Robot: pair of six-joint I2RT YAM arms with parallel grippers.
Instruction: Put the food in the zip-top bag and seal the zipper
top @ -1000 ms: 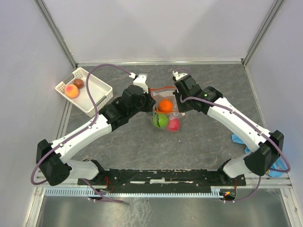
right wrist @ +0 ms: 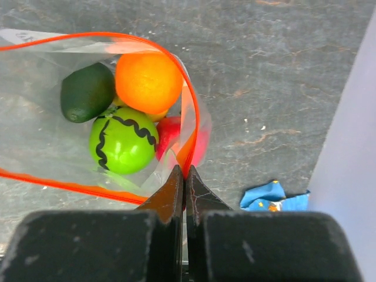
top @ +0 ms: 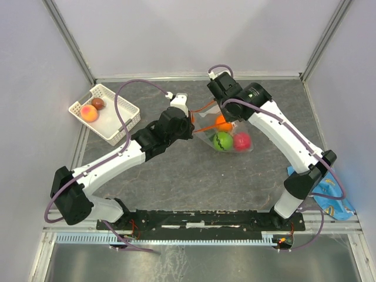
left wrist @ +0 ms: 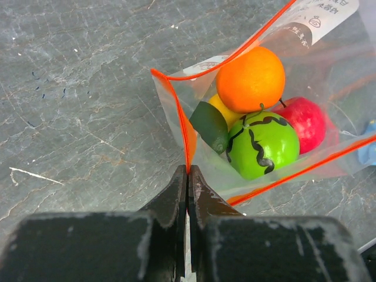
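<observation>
The clear zip top bag (left wrist: 211,158) with an orange zipper rim hangs between my two grippers, its mouth spread open. Inside lie an orange (left wrist: 251,79), a green melon-like fruit (left wrist: 264,145), a red fruit (left wrist: 304,123), a dark green avocado-like piece (right wrist: 88,93) and something yellow (left wrist: 226,111), partly hidden. My left gripper is shut on one corner of the rim. At the opposite corner, my right gripper is shut with the orange rim between its fingertips. From above, the right arm covers part of the bag.
A white basket (top: 130,120) at the back left holds a peach (top: 89,113) and a brown round item (top: 98,103). Crumpled blue packaging (top: 332,197) lies at the right wall. The table's front middle is bare.
The bag and its fruit have swung to the right and slightly toward the back. My right gripper has shifted and tilted, and the left has moved a little right. The rim now stands slanted.
</observation>
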